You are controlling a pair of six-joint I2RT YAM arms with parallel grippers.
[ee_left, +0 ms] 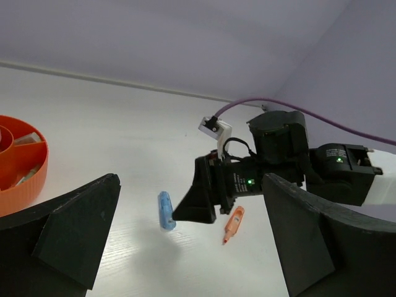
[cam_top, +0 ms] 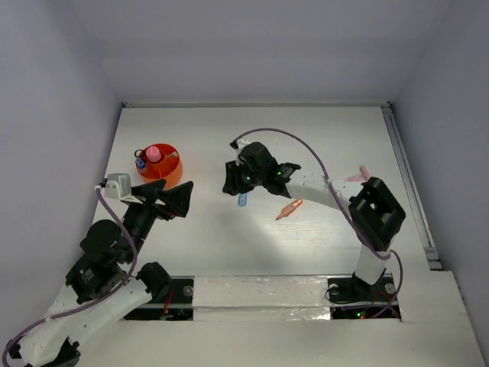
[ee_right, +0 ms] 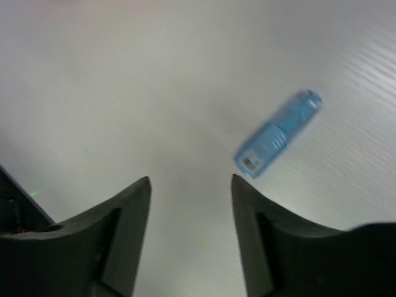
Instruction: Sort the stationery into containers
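Note:
A blue marker-like item (cam_top: 242, 199) (ee_left: 166, 211) (ee_right: 278, 133) lies on the white table in all three views. My right gripper (cam_top: 233, 180) hovers just over it, its fingers parted and empty; the item lies beyond the right fingertip in the right wrist view. My left gripper (cam_top: 179, 199) stands open and empty at the left, below an orange divided container (cam_top: 170, 172) (ee_left: 25, 185) that holds a pink item (cam_top: 153, 153), a blue one and other small things. An orange pen-like item (cam_top: 289, 209) (ee_left: 234, 223) lies right of the blue one.
A pink item lies at the right of the table, partly behind the right arm. Walls stand at the back and both sides. The middle back of the table is clear.

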